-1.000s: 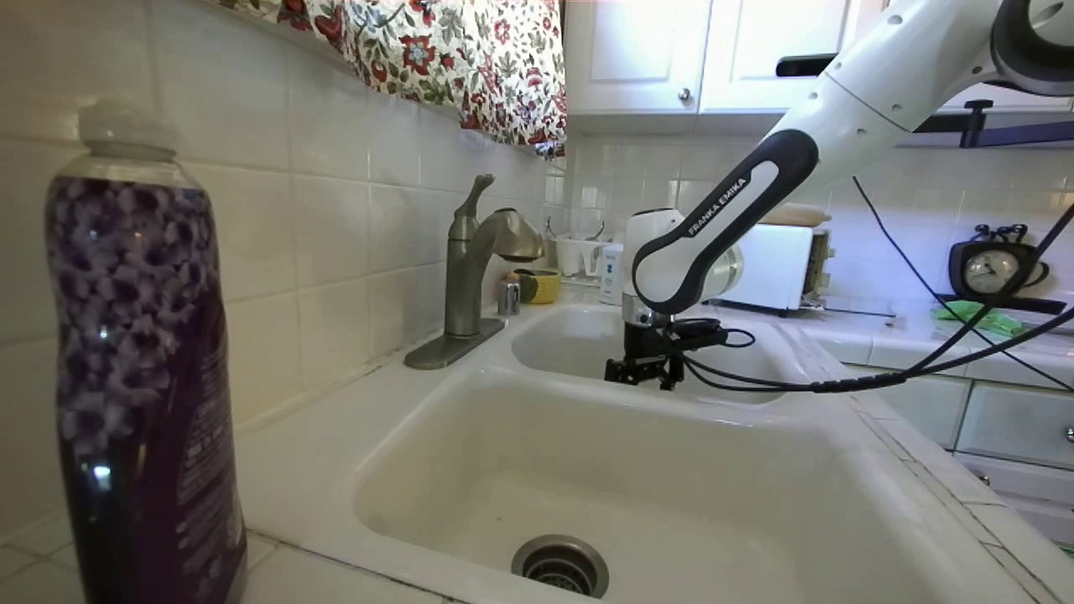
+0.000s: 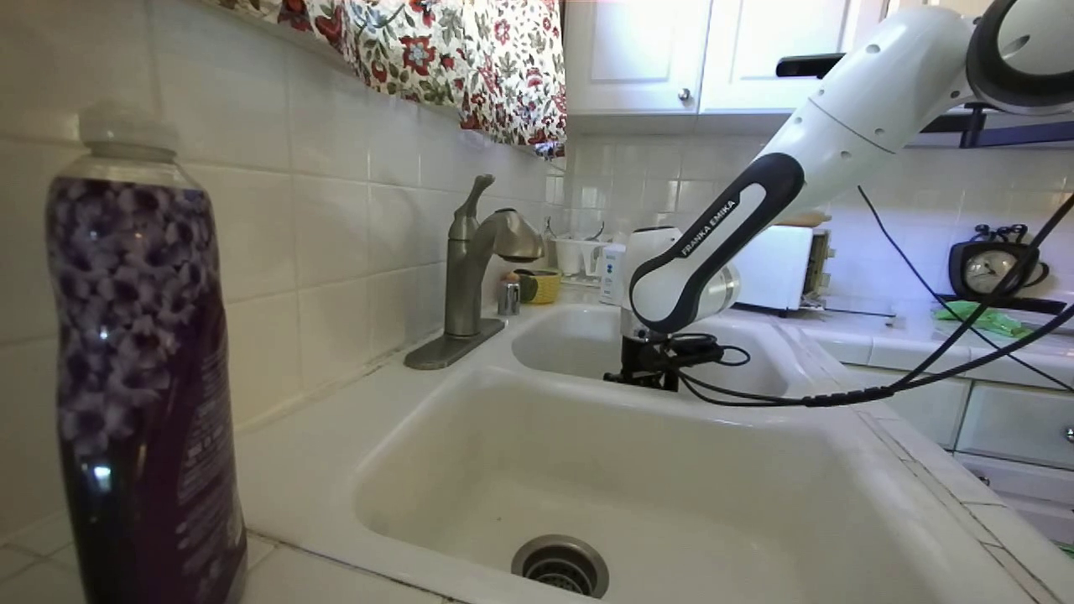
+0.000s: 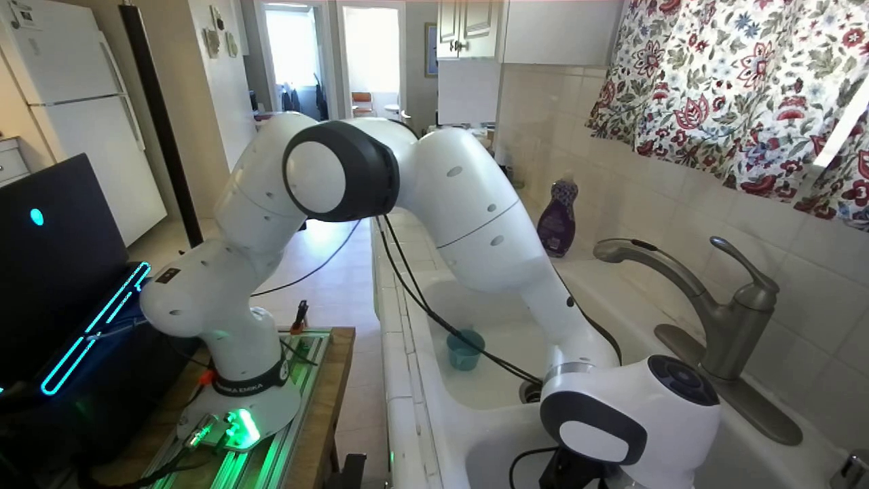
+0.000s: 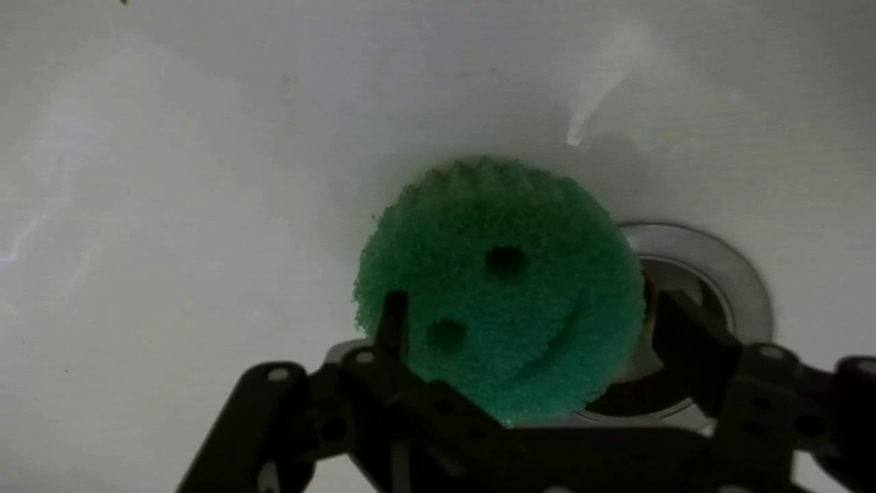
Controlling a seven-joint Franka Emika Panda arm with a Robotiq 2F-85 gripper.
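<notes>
A round green sponge (image 4: 501,287) with two eye holes and a smile groove lies in the sink basin, partly over the metal drain (image 4: 739,279). My gripper is above it in the wrist view, its dark fingers (image 4: 394,324) spread apart. The left finger overlaps the sponge's near-left edge, while the other stands over the drain, right of the sponge. Whether either finger touches it, I cannot tell. In exterior view 1 the gripper (image 2: 644,381) reaches down into the far basin; the divider hides its tips and the sponge.
A steel faucet (image 2: 468,272) stands on the wall side of the basins. The divider (image 2: 604,387) separates the near basin from the far one. A purple bottle (image 2: 146,382) stands on the counter. Exterior view 2 shows a teal cup (image 3: 465,349) in the other basin.
The arm has come down, bringing my gripper lower into the far basin. Its fingertips, visible above the divider earlier, are now mostly behind it. The surroundings look unchanged.
</notes>
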